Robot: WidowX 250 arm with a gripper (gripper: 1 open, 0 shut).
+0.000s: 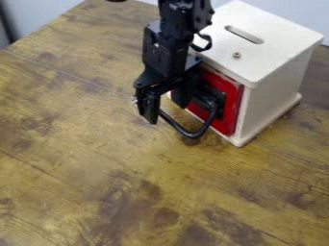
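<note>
A white box [264, 48] with a slot in its top stands at the upper right. Its front has a red panel [226, 113], on which a black bent handle [195, 132] hangs out low toward the table. My black gripper [152, 100] is at the left side of that panel, by the upper end of the handle, its fingers pointing down. Whether they are shut or hold anything is hard to tell.
The wooden table [77, 173] is clear on the left and in the foreground. A pale wall runs behind the table at the top.
</note>
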